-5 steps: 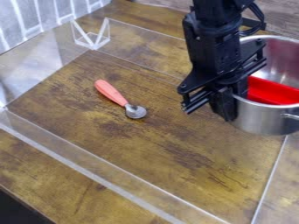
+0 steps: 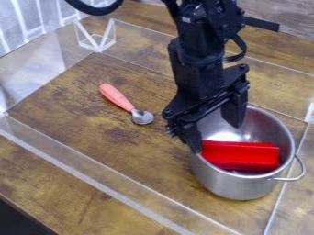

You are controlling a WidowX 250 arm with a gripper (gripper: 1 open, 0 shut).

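My black gripper [image 2: 216,123] is open over a steel pot [image 2: 241,184], its fingers at the pot's left and back rim; whether they touch it is unclear. The pot stands at the right of the wooden surface with a red block [image 2: 241,155] inside and a wire handle on its right side. A pink-handled utensil [image 2: 117,97] with a metal end lies to the left of my gripper.
Bare wood [image 2: 86,165] fills the left and front left. A white wire object [image 2: 95,35] stands at the upper left, by a clear edge along the far left.
The pot has come down and toward the front from the upper right, and my gripper has moved lower with it. The pink utensil has stayed in place.
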